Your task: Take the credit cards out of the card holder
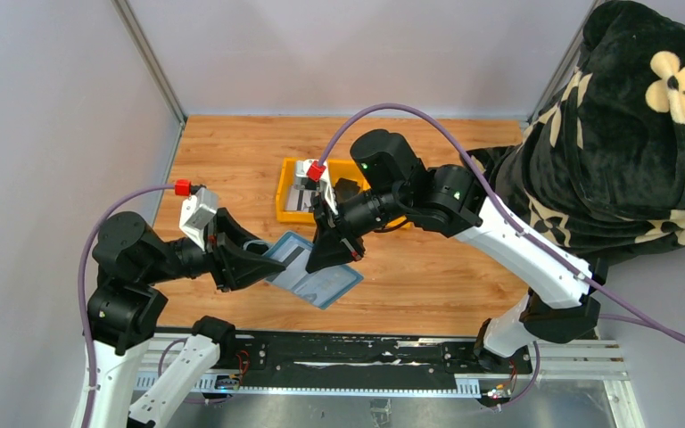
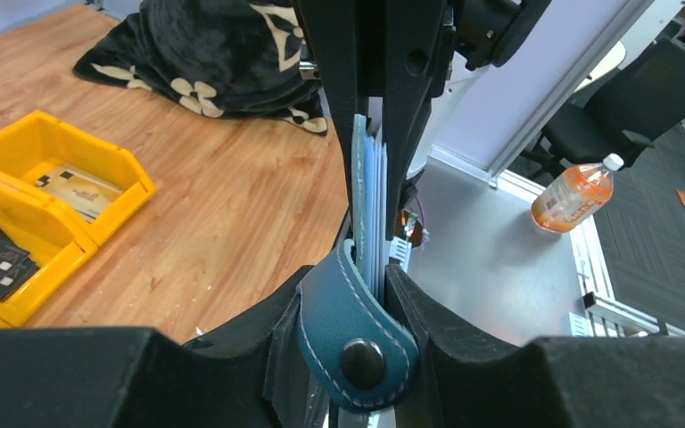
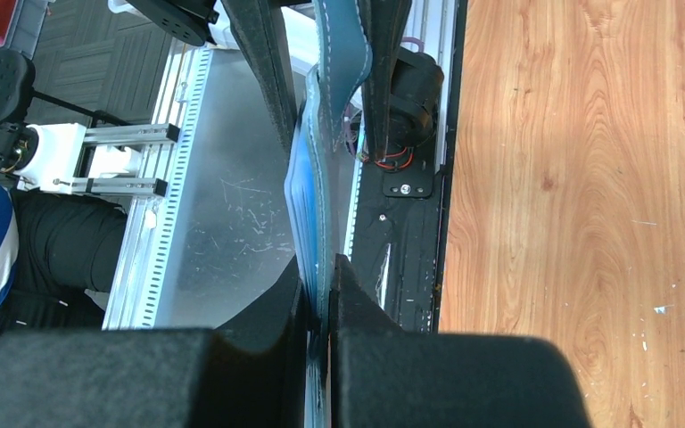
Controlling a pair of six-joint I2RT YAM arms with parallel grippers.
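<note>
The blue card holder, clear sleeves with a teal leather strap, hangs above the table between both grippers. My right gripper is shut on it, seen edge-on in the right wrist view. My left gripper reaches around the strap end at the holder's left; in the left wrist view the strap with its snap fills the space between the fingers, which look part closed. Whether they press on it I cannot tell. Individual cards are hard to make out inside the sleeves.
A yellow bin with cards and dark items sits at the back middle of the wooden table. A dark patterned blanket is heaped at the right. The front table surface is clear.
</note>
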